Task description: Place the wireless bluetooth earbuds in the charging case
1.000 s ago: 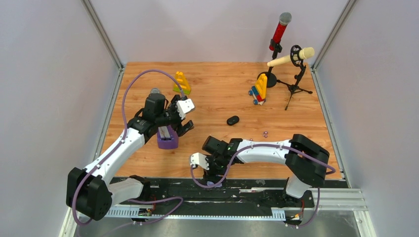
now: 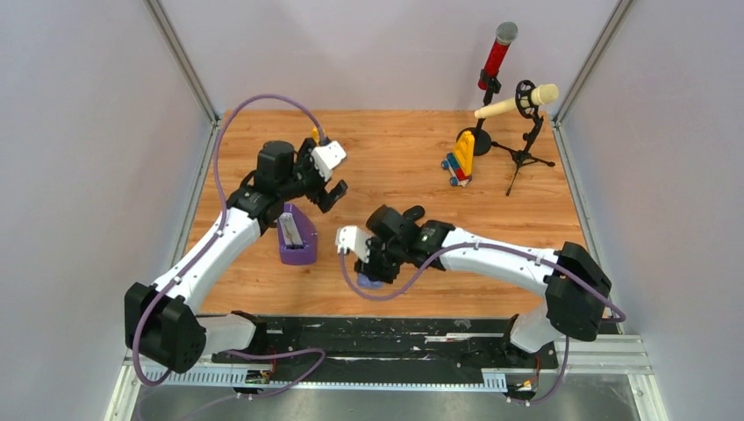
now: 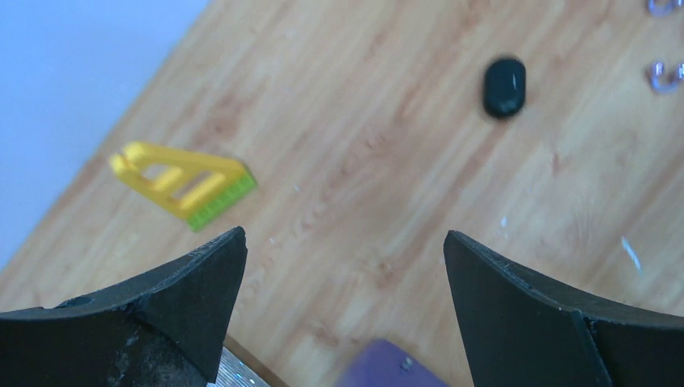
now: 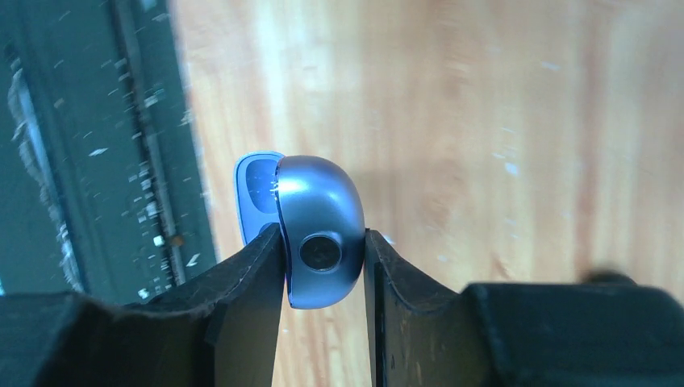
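The blue charging case [image 4: 323, 218] is in my right gripper, a finger on each side. Its lid seems open, showing a hollow inner side, and it hangs above the table's front part. From the top view only a bit of the case [image 2: 369, 283] shows below the right gripper [image 2: 373, 270]. Two small purplish earbuds [image 3: 665, 76] lie on the wood at the upper right of the left wrist view; the right arm hides them from above. My left gripper is open and empty, over the table's left side.
A black mouse-like object [image 3: 505, 87] lies mid-table. Beneath the left gripper is a purple box [image 2: 298, 250]; a yellow toy [image 3: 185, 179] stands behind. Microphone [image 2: 497, 61] stands and another yellow toy [image 2: 465, 158] occupy the back right. The centre is largely free.
My right gripper has risen and moved back from the front edge with the blue case. The left arm has shifted slightly backward. The earbuds have become covered by the right arm from above.
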